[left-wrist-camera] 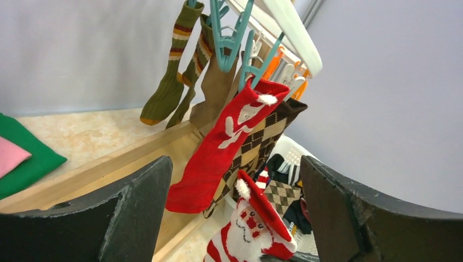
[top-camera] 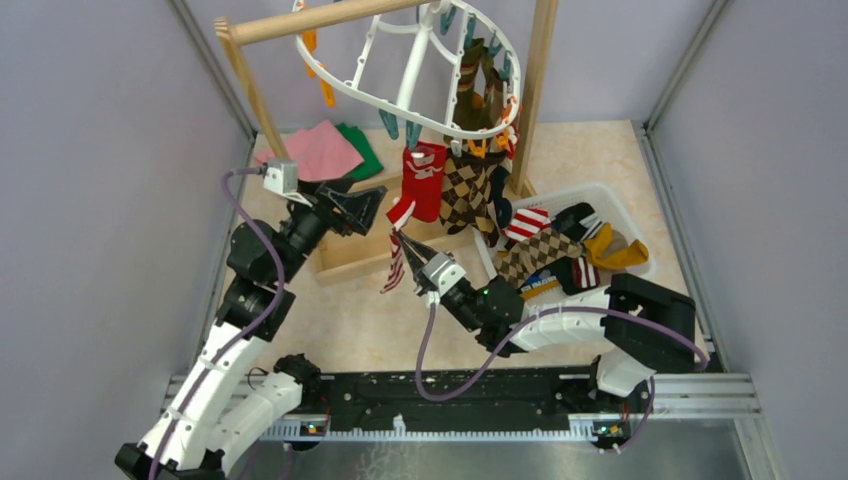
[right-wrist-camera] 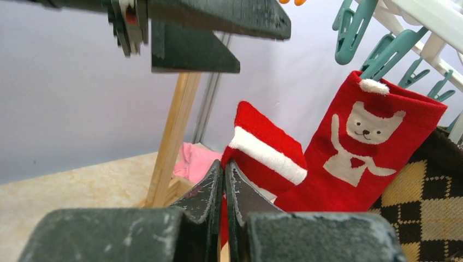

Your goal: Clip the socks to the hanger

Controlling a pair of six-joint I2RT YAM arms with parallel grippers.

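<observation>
My right gripper [top-camera: 398, 236] is shut on a red-and-white striped Santa sock [top-camera: 396, 262], pinched near its top in the right wrist view [right-wrist-camera: 267, 153]; the left wrist view shows its Santa face [left-wrist-camera: 251, 229]. My left gripper [top-camera: 365, 205] is open, just left of and above that sock, with nothing held. The white hanger [top-camera: 405, 100] carries a red bear sock [right-wrist-camera: 360, 147] on teal clips, with argyle socks [left-wrist-camera: 262, 136] and olive socks [left-wrist-camera: 169, 93] also hanging. Empty teal clips [right-wrist-camera: 352, 33] hang beside the red sock.
A white basket [top-camera: 625, 220] of mixed socks stands at the right. A wooden frame [top-camera: 540, 70] and tray [top-camera: 350, 262] are under the hanger. Pink [top-camera: 310, 155] and green cloths [top-camera: 360, 170] lie at the back left.
</observation>
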